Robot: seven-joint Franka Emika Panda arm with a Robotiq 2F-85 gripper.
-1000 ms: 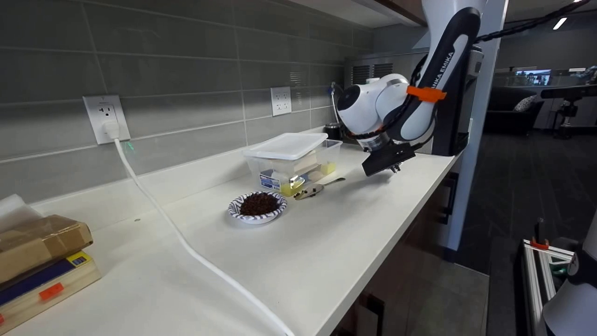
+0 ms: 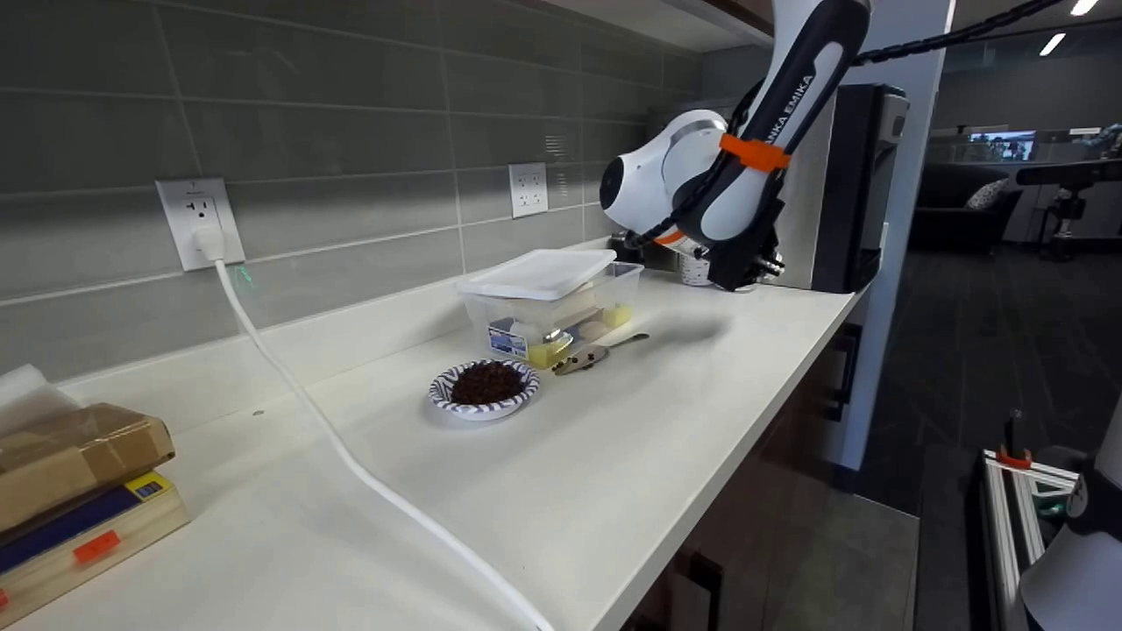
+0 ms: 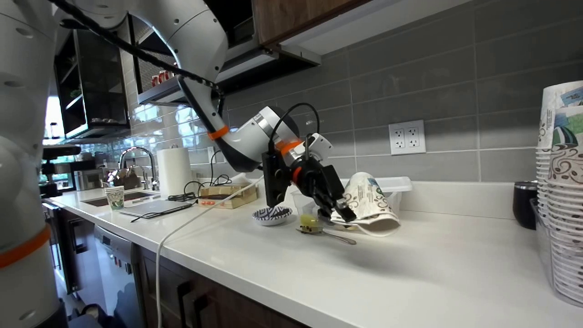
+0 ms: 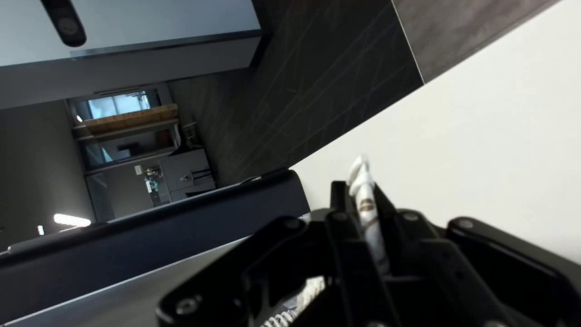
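A white paper cup (image 3: 369,199) with a brown swirl pattern is tipped over in exterior view 2, its open mouth facing down and to the right. Above the counter (image 3: 437,268), my gripper (image 3: 337,212) is shut on the cup's thin wall, at its left side in that view. The wrist view shows the pale, brown-marked cup wall (image 4: 367,210) edge-on, pinched between the dark fingers. Exterior view 1 has my gripper (image 2: 770,265) high over the counter's far end; the cup's shape cannot be made out there.
A patterned bowl (image 2: 486,391) of dark bits, a spoon (image 2: 585,361) and a lidded clear bin (image 2: 547,305) sit along the wall. Tall stacked cups (image 3: 565,218) stand beside a black tumbler (image 3: 524,204). A white cable (image 2: 358,463) crosses the counter. Its front stretch is clear.
In exterior view 1, my gripper has risen, turned and shifted slightly toward the back wall. The bowl, spoon and bin have stayed put.
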